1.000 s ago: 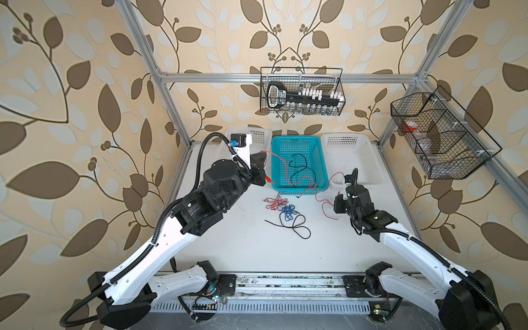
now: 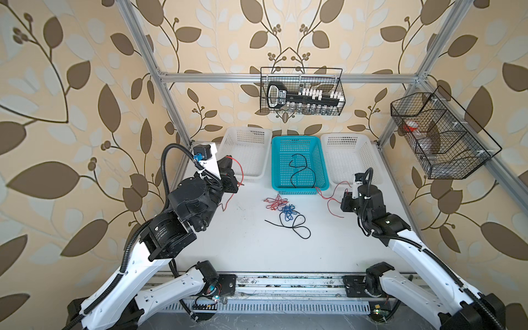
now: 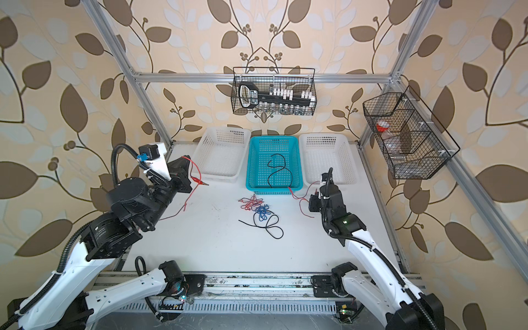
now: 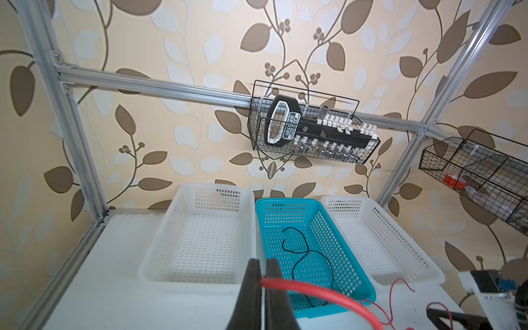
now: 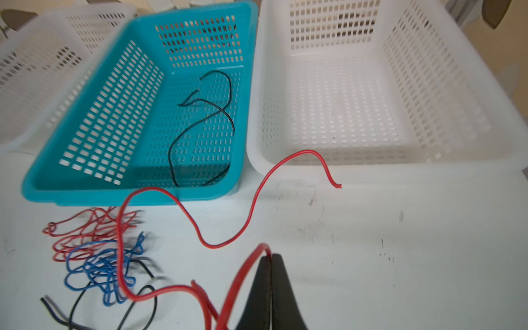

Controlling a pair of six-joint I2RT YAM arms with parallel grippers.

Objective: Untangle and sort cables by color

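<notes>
My left gripper is raised at the left, shut on a red cable (image 4: 319,291) that hangs down from it. My right gripper, low in front of the right white basket (image 5: 341,104), is shut on another red cable (image 5: 247,266), whose loops lie toward the teal basket. A black cable (image 5: 228,93) lies inside the teal basket (image 5: 38,178). On the table, a red bundle (image 2: 276,202), a blue bundle (image 2: 288,211) and a loose black cable (image 2: 302,231) lie close together.
A left white basket (image 2: 244,154) stands beside the teal one. Wire shelves (image 2: 302,104) hang on the back and right frame. The table's front and left parts (image 2: 231,247) are clear.
My left gripper has moved left with its red cable, away from the teal basket. My right gripper has shifted slightly right, with red cable still at it.
</notes>
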